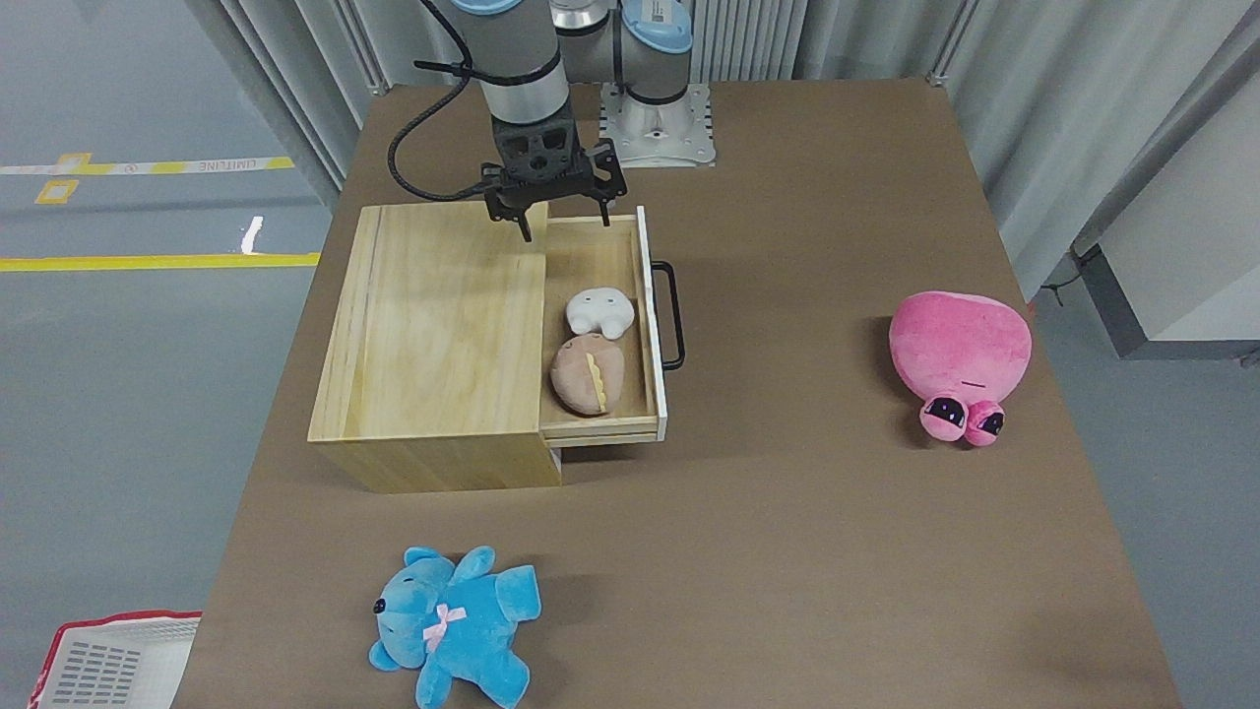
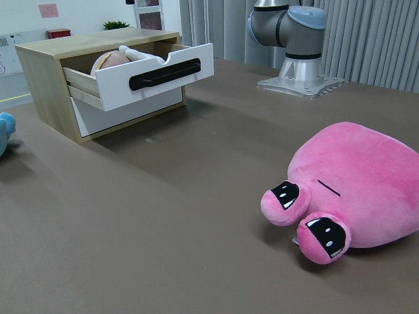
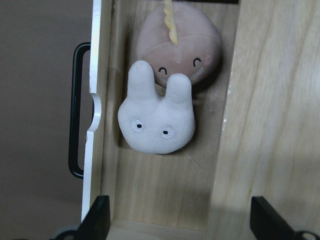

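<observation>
My gripper (image 1: 566, 225) is over the back end of a wooden cabinet (image 1: 437, 319) and its pulled-out drawer (image 1: 655, 414), fingers apart and empty; in the wrist view the two fingers sit at the lower corners (image 3: 180, 220). Inside the drawer lie a white plush with two ears (image 1: 598, 309) (image 3: 155, 125) and a pinkish-tan plush (image 1: 587, 384) (image 3: 177, 40) with a yellow crest. The drawer's white front with black handle (image 2: 165, 75) faces the left camera.
A pink plush (image 1: 959, 349) (image 2: 353, 183) lies on the table's right; a blue bear (image 1: 467, 626) lies near the front left. The robot base (image 1: 656, 136) stands behind. The table's centre-right is clear. A basket (image 1: 118, 662) is below the left edge.
</observation>
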